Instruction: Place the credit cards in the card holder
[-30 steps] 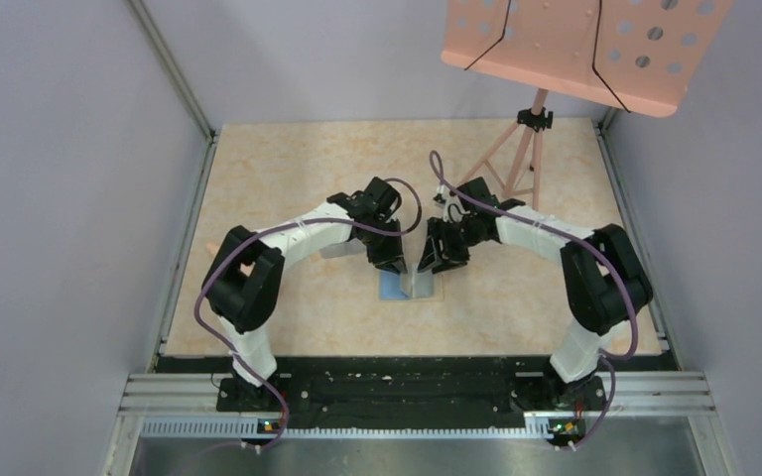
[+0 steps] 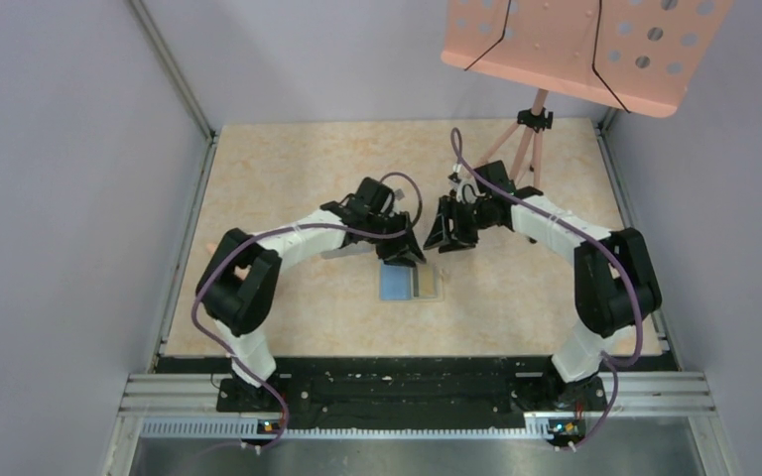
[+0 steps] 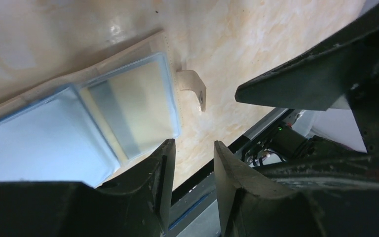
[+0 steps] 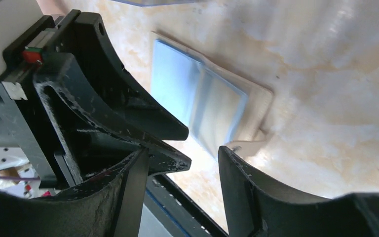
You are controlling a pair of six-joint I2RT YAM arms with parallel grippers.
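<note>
The card holder [image 2: 395, 284] lies flat on the table, with a blue sleeve [image 3: 44, 138] and a clear sleeve [image 3: 133, 103] over a cream backing; a tan tab [image 3: 192, 81] stands at its side. Whether a card is inside cannot be told. My left gripper is above the holder, open with nothing visible between its fingers. My right gripper hangs just to the holder's right, open and empty. The left gripper's black body fills the left of the right wrist view.
A pale grey object [image 2: 345, 252] lies under the left arm. A pink stand [image 2: 516, 149] with a large panel is at the back right. The front of the table [image 2: 496, 317] is clear.
Over the last second my right gripper has pulled away up and to the right from the holder. My left gripper moved slightly right.
</note>
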